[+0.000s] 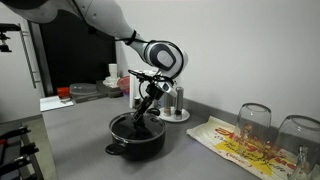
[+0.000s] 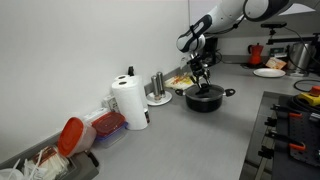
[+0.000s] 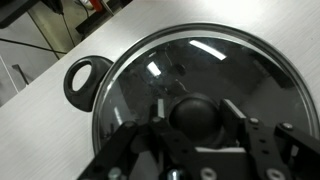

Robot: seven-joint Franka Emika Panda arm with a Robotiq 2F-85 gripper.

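A black pot (image 1: 139,148) with a dark glass lid (image 3: 150,70) stands on the grey table in both exterior views. The lid rests on the pot and carries a round black knob (image 3: 195,118) at its middle. My gripper (image 1: 145,112) points down over the lid, right at the knob. In the wrist view its fingers stand apart on either side of the knob, which lies between them; the gripper looks open. Whether a finger touches the knob is hard to tell. One pot side handle (image 3: 88,82) shows at the upper left in the wrist view.
Two glass jars (image 1: 254,124) and a yellow printed bag (image 1: 228,142) lie to the right. A white canister (image 2: 130,103) and a red bowl (image 2: 76,135) stand by the wall. Bare table (image 2: 190,150) lies in front of the pot.
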